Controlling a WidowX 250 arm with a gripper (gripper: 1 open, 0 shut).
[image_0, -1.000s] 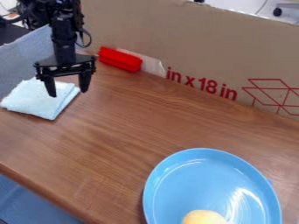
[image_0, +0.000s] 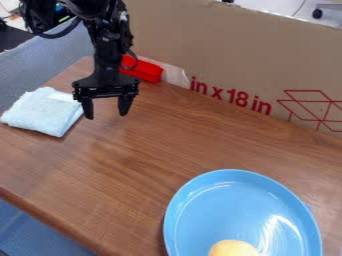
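My black gripper (image_0: 106, 103) hangs over the table at the upper left, just right of a folded pale blue cloth (image_0: 40, 114), its two fingers pointing down and apart with nothing seen between them. A red object (image_0: 142, 68) lies behind the gripper against the cardboard, partly hidden by the arm. At the lower right a blue plate (image_0: 267, 215) holds a pale yellow round object (image_0: 234, 249).
A cardboard wall (image_0: 234, 50) printed with red lettering runs along the back. The middle of the wooden table (image_0: 160, 160) is clear. The table's left edge borders blue and grey surfaces.
My gripper has moved right, away from over the cloth toward the bare table beside it. The cloth, plate and red object show no clear movement.
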